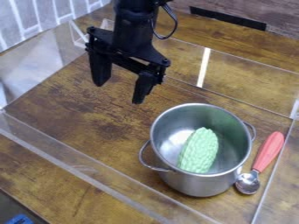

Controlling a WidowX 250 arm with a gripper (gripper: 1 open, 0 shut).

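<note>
My black gripper (124, 77) hangs over the upper middle of the wooden table, open, its two fingers spread wide with nothing seen between them. Below and to its right stands a steel pot (173, 177) with side handles, holding a pale green ridged object (198, 150) that looks like a cabbage or corn piece. An ice-cream scoop (267, 157) with a red handle lies to the right of the pot, apart from it.
Clear raised edging (47, 153) runs along the left side of the table. A blue object (17, 219) shows at the bottom left corner. The left and middle of the wooden surface (76, 122) are bare.
</note>
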